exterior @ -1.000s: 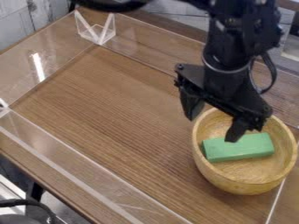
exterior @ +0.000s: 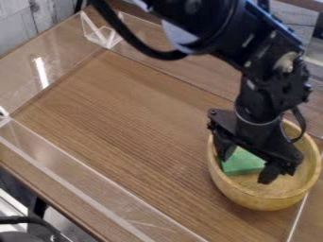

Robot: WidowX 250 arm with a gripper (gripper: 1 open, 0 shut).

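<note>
My black gripper (exterior: pixel 248 149) reaches down into a round wooden bowl (exterior: pixel 263 197) at the lower right, its fingers apart. A green block (exterior: pixel 240 163) lies in the bowl, partly hidden behind the fingers. Whether the fingers touch the block is hard to tell.
The wooden table (exterior: pixel 113 132) is clear across its middle and left. Clear plastic edging runs along the left side, and a dark cable hangs at the bottom left corner.
My gripper has moved down into the bowl, over the green block, which is now more hidden.
</note>
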